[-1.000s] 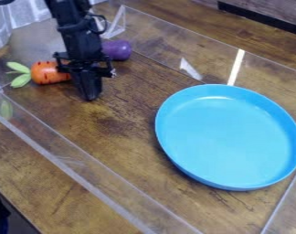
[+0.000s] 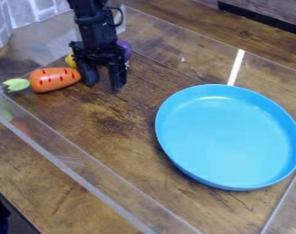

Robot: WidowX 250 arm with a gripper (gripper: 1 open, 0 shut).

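My black gripper point(image 2: 100, 66) is in the upper left, low over the toys, its fingers open. Just left of it lies an orange toy carrot point(image 2: 53, 79) with a pale green top point(image 2: 16, 85). A yellow object point(image 2: 72, 61) and a purple toy point(image 2: 121, 46) sit behind the gripper, partly hidden by it. I cannot tell whether the fingers touch any of them.
A large blue plate point(image 2: 227, 137) fills the right side of the wooden surface. The middle and lower left are clear. Transparent walls or edges run along the sides.
My gripper has shifted slightly up in the view. The carrot appears turned and a little lower, and the yellow object has come into sight.
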